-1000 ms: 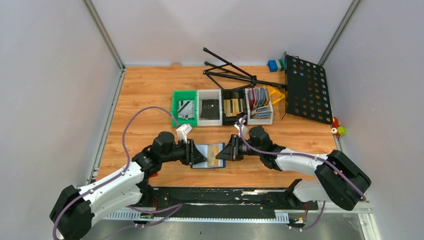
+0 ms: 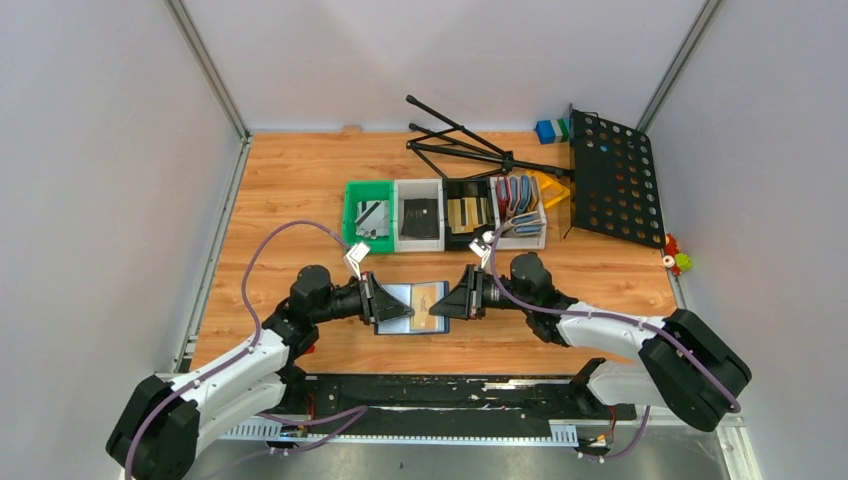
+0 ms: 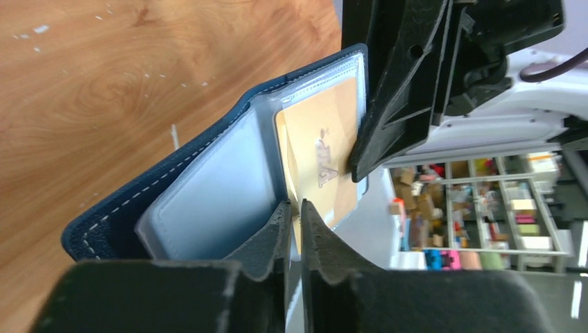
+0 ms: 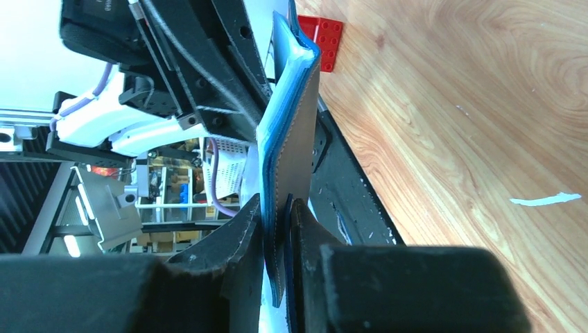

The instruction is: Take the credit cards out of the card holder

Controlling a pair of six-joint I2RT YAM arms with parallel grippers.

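Note:
The open card holder point(image 2: 395, 327), dark blue outside with pale clear sleeves, is held above the table between both grippers. A cream card point(image 3: 319, 139) sits in its right sleeve. My right gripper is shut on the holder, seen edge-on in the right wrist view; in the left wrist view it grips the card side. My left gripper has its fingertips at the inner edge of the cream card; whether they have closed on it is unclear.
Four bins stand behind: green point(image 2: 350, 215), white, black and another white, holding cards and holders. A black stand point(image 2: 610, 180) lies at back right. A red brick point(image 4: 326, 41) is near the front left. The left table side is otherwise clear; a small colourful toy lies at the right edge.
Both arms have shifted slightly, carrying the card holder a little to the left in the top view.

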